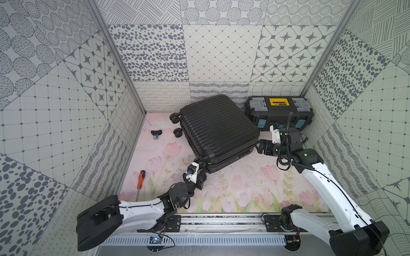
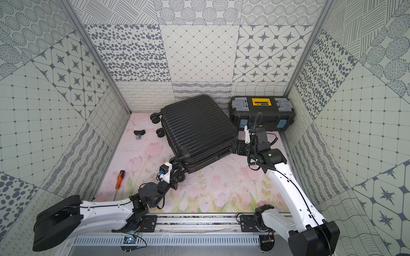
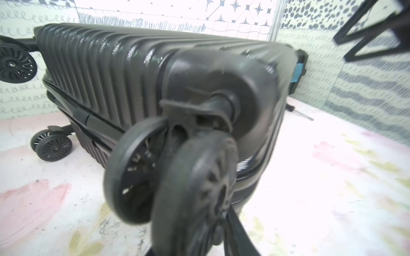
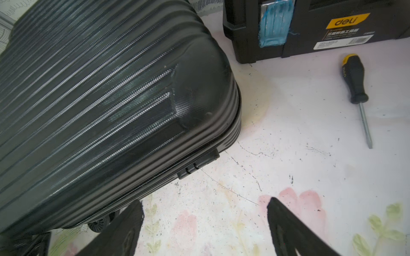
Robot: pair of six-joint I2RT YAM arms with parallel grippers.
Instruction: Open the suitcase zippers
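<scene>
The black ribbed suitcase [image 1: 217,128] lies flat, turned diagonally. In the right wrist view its zipper [image 4: 198,162] runs along the near side, with a dark fitting on it. My left gripper [image 1: 196,179] is at the near-left corner, close against a caster wheel [image 3: 192,187]; its fingers are mostly hidden behind the wheel, so whether it is open or shut is unclear. My right gripper is open above the floor just in front of the suitcase's right corner, with nothing between its fingers.
A black toolbox [image 1: 277,113] stands behind at right. A screwdriver [image 4: 356,81] lies near it. An orange-handled tool [image 1: 141,179] and a small black object [image 1: 156,133] lie on the left. The front floor is mostly clear.
</scene>
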